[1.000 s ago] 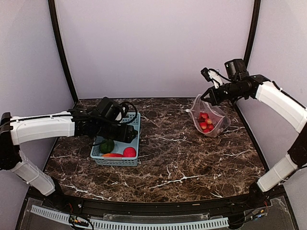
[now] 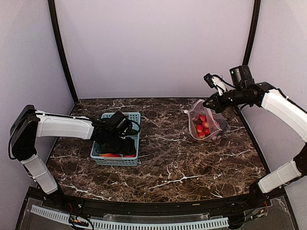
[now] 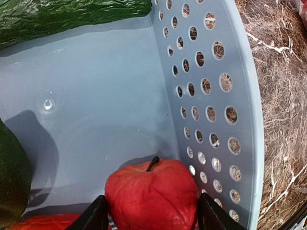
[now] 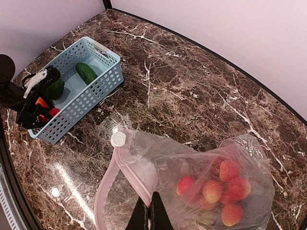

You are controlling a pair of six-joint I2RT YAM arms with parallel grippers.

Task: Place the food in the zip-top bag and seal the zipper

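Inside the basket, a red tomato-like fruit (image 3: 152, 191) lies by the perforated wall. My left gripper is lowered around it, one finger on each side, close against the skin; whether they grip it is unclear. The clear zip top bag (image 4: 259, 191) rests on the table at the right, its mouth raised, with several red-yellow fruits (image 4: 212, 191) inside. My right gripper is shut on the bag's pinkish zipper edge, holding it up. A white round slider (image 4: 118, 139) sits at one end of that edge.
The blue basket (image 2: 135, 143) also holds a cucumber (image 4: 86, 73), a dark green vegetable (image 3: 10, 177) and an orange-red item (image 3: 45, 222). The dark marbled table (image 2: 165, 143) is clear between basket and bag. Walls stand at the back and sides.
My left gripper has come down to the red fruit at the basket's front right corner, now mostly covering it from above. My right gripper has lowered slightly, and the bag's mouth with it.
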